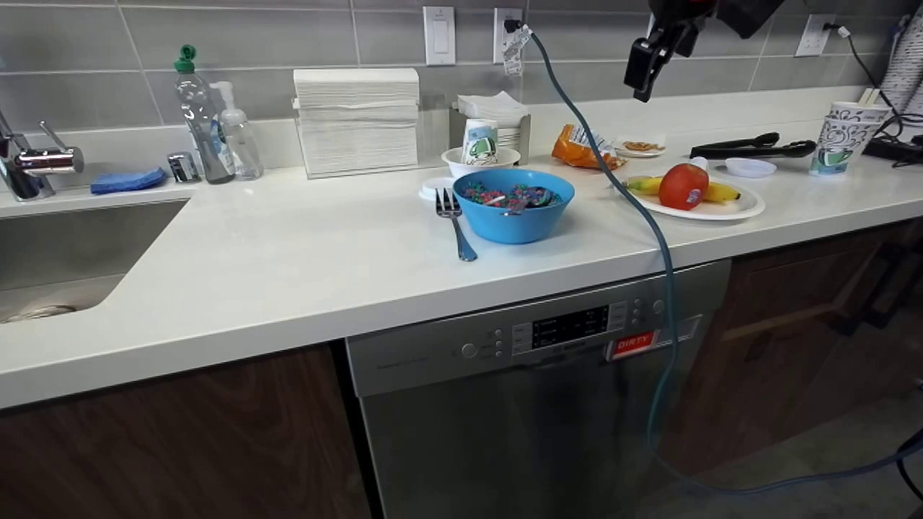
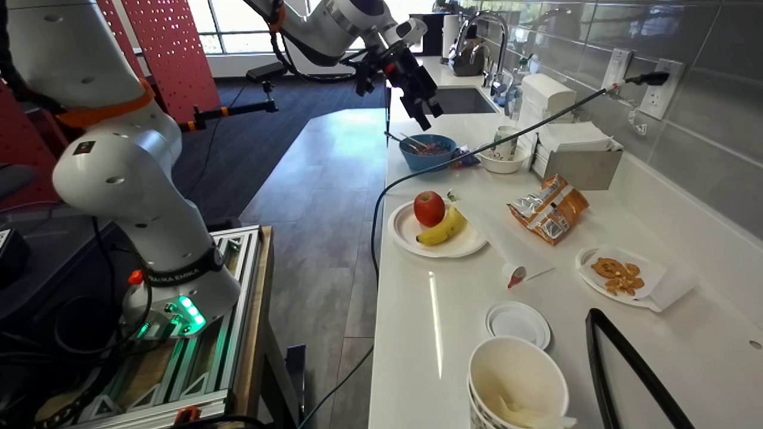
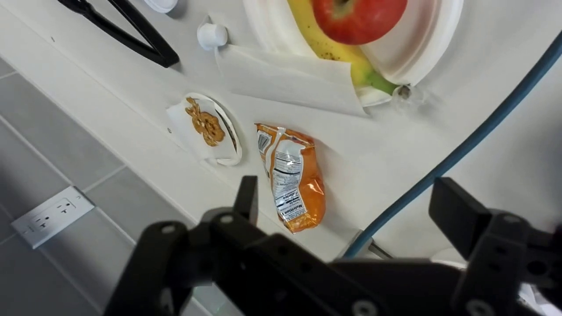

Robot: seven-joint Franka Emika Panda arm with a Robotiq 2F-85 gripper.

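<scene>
My gripper is open, its black fingers wide apart with nothing held between them. In exterior view 1 the gripper (image 1: 645, 78) hangs above the counter, over its back right part. Below the fingers in the wrist view lies an orange snack bag (image 3: 311, 197), apart from both of them. A red apple (image 3: 358, 18) and a yellow banana (image 3: 311, 31) share a white plate (image 3: 448, 31) at the top of that view. The blue bowl (image 1: 510, 226), filled with wrapped candies, stands on the counter with a fork (image 1: 463, 238) at its left.
A blue cable (image 1: 636, 203) runs from the wall outlet across the counter and down its front. Black tongs (image 1: 753, 147) and a patterned cup (image 1: 844, 143) stand to the right. Bare counter (image 1: 303, 242) spreads between sink and bowl.
</scene>
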